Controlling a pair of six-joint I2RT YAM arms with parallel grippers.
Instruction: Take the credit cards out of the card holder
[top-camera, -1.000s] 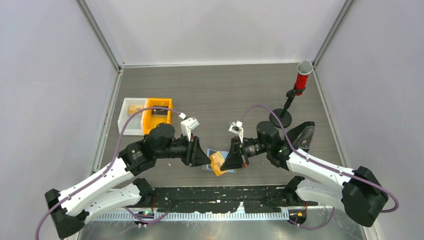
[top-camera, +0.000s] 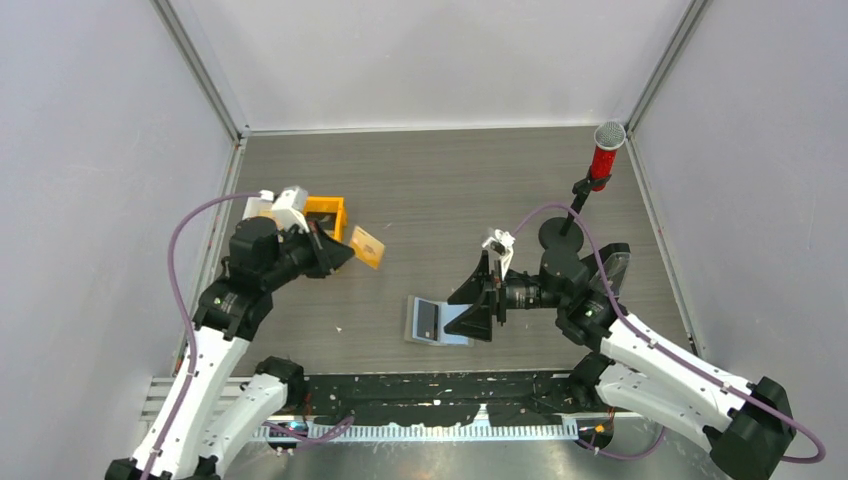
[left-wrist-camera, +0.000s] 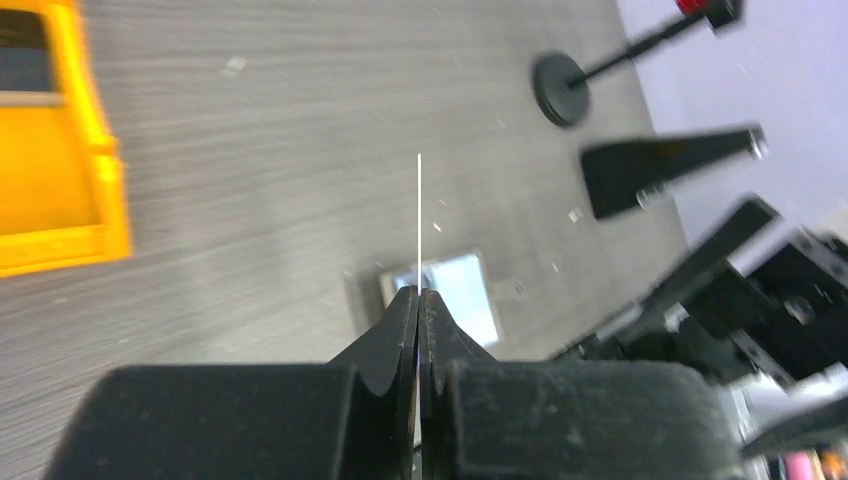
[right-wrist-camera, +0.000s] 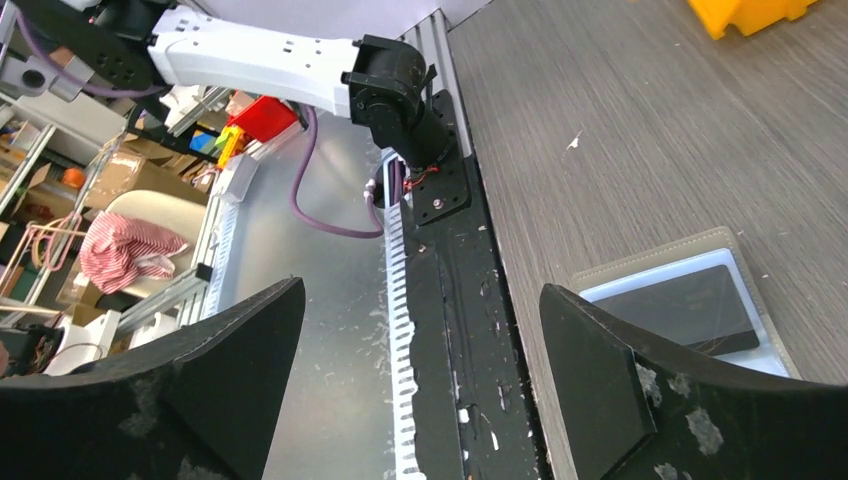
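Observation:
An orange card (top-camera: 367, 247) is pinched at the tips of my left gripper (top-camera: 348, 254), raised to the right of the yellow bin. In the left wrist view it appears edge-on as a thin upright line (left-wrist-camera: 419, 205) between the closed fingers. The card holder (top-camera: 427, 320) lies spread on the table with a dark card in one side; the right wrist view shows the holder's stitched rim (right-wrist-camera: 655, 256) and the dark card (right-wrist-camera: 685, 309) in its clear pocket. Right above the holder, my right gripper (top-camera: 470, 312) stands open with nothing between its fingers, hiding the holder's right part.
The yellow bin (top-camera: 341, 212), with a dark card inside, stands at the back left; a white bin (top-camera: 252, 207) beside it is mostly hidden by my left arm. A red microphone (top-camera: 604, 160) on a black stand is at right. The table's back middle is clear.
My left gripper has carried the orange card from over the holder up and left toward the bins. The right gripper has let go of the card, opened and shifted slightly right.

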